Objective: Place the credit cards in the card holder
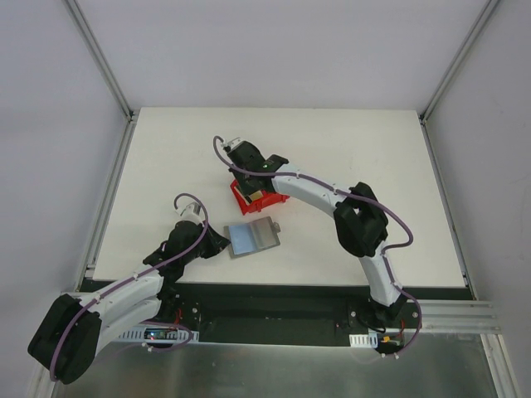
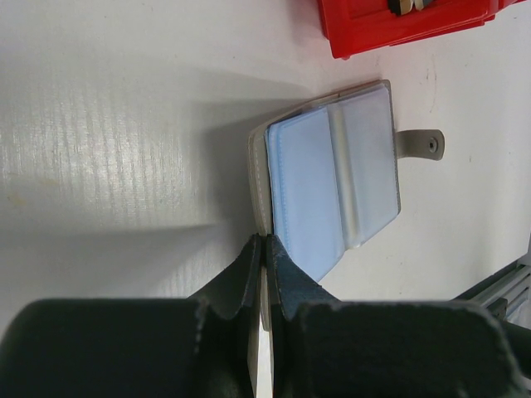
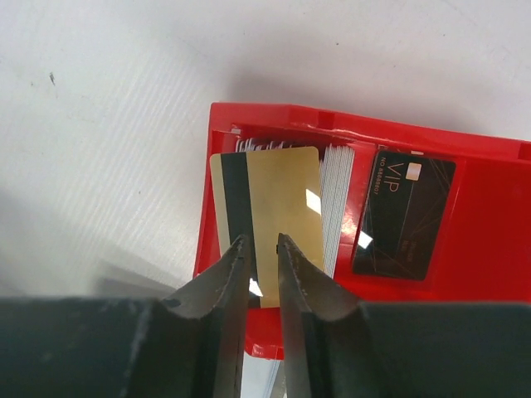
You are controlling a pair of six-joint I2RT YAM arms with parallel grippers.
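The card holder (image 2: 307, 182), an open wallet with pale blue and clear sleeves and a tab, lies below the red box (image 1: 274, 199). My left gripper is shut at the holder's near left edge. In the right wrist view the box (image 3: 489, 215) holds a gold card (image 3: 282, 199) with a black stripe on a stack of white cards (image 3: 334, 191), and a black VIP card (image 3: 402, 215) beside them. My right gripper is over the gold card, its fingertips close together; whether they grip it is unclear.
The white table (image 1: 373, 149) is clear around the box and holder, apart from the two arms.
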